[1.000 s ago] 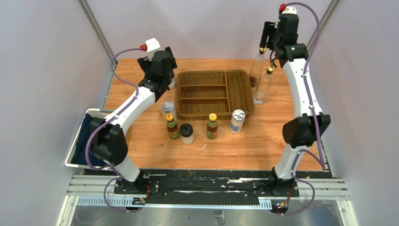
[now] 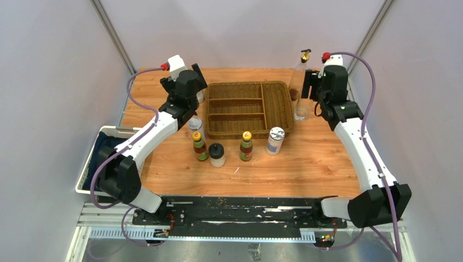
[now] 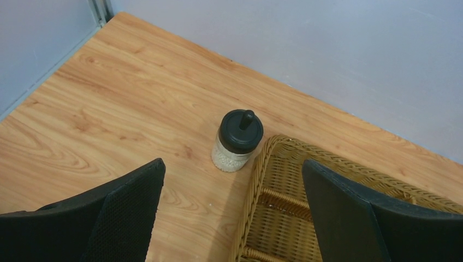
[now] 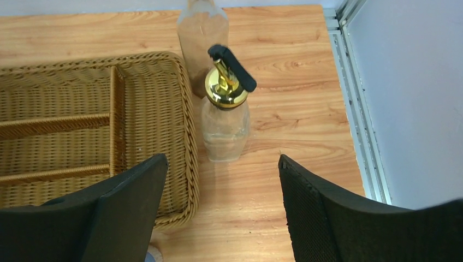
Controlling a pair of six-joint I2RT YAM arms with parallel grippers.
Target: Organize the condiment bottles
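Note:
My right gripper stands apart-jawed above a clear bottle with a gold and black pump top, the bottle upright in the gap seen between its fingers. Behind that one is a second tall clear bottle. Open and empty, my left gripper faces a black-lidded jar at the wicker basket's left side. The divided wicker basket is empty. In front of it stand two yellow-capped brown bottles, another black-lidded jar and two silver-lidded shakers.
A white bin with dark lining sits at the left table edge. Bare wood lies at the front right. Walls close in the table at the back and sides.
My right gripper has come down from high at the back toward the front, over the nearer pump bottle. The left arm has shifted only slightly. Bottles and basket stay in place.

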